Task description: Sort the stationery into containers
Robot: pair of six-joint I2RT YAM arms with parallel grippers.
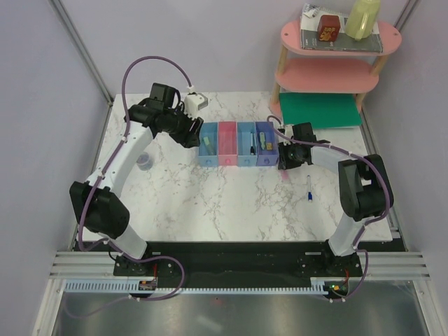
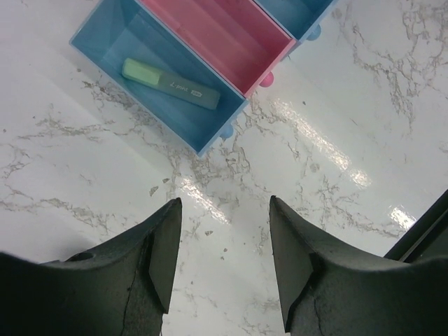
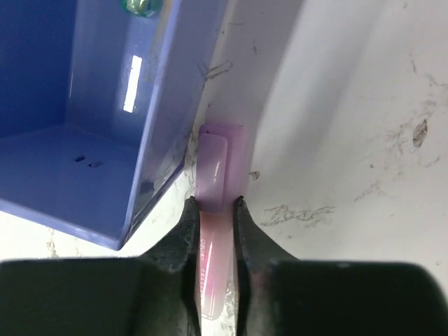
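A translucent pink stick-shaped item (image 3: pixel 213 255) lies on the table beside the dark blue bin (image 3: pixel 157 140). My right gripper has its fingertips against both sides of it. My left gripper stands open over bare marble, nothing between its fingers, just left of the light blue bin (image 2: pixel 168 115). That bin holds a pale green marker (image 2: pixel 171 84). Next to it the pink bin (image 1: pixel 227 159) looks empty. The middle blue bin (image 1: pixel 247 160) has dark pens inside. On the right side of the table lies a blue-and-white pen (image 1: pixel 310 194).
A clear round object (image 1: pixel 145 162) sits on the left of the table. Behind the right arm rises a pink shelf (image 1: pixel 329 75) above a green mat (image 1: pixel 320 110). The front middle of the table is free.
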